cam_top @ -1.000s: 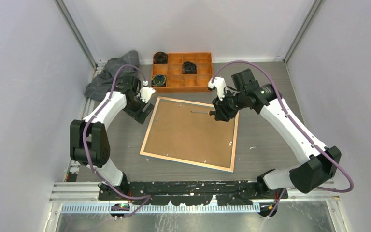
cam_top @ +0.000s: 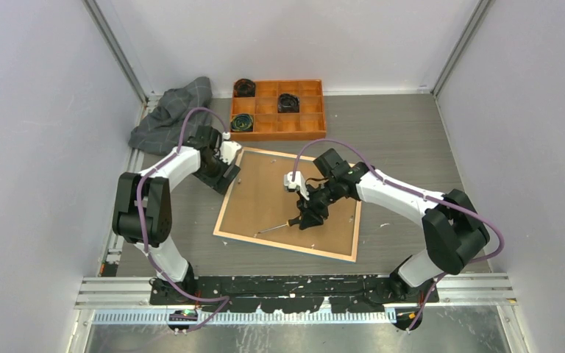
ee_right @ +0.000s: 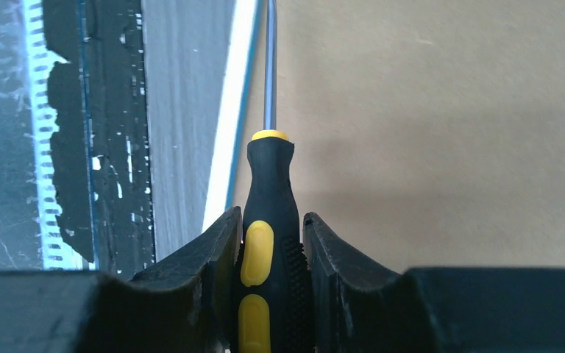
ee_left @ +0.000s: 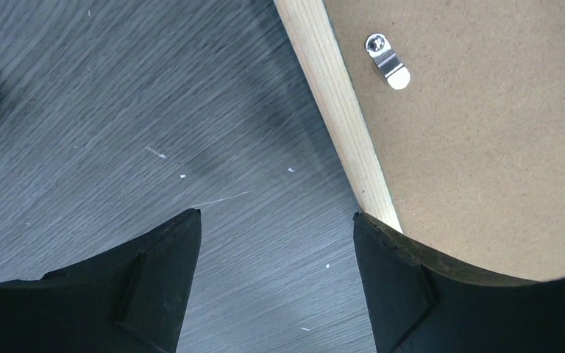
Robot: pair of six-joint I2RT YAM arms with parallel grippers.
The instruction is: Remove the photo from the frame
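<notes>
The picture frame (cam_top: 357,234) lies face down on the table, its brown backing board (cam_top: 265,193) upward. In the left wrist view a small metal clip (ee_left: 388,61) sits on the board beside the pale wooden edge (ee_left: 338,110). My right gripper is shut on the black and yellow handle of a screwdriver (ee_right: 268,184). In the top view the screwdriver's shaft (cam_top: 272,229) points left, its tip near a clip at the frame's front edge. My left gripper stands open by the frame's left edge, nothing between its fingers. The photo is hidden.
An orange compartment tray (cam_top: 313,135) with several dark coils stands behind the frame. A grey cloth (cam_top: 169,121) is heaped at the back left. The table (cam_top: 404,154) is clear on the right.
My right gripper has come forward and left with the screwdriver, from over the board's back right toward the frame's front edge. The left arm has shifted slightly rightward and forward.
</notes>
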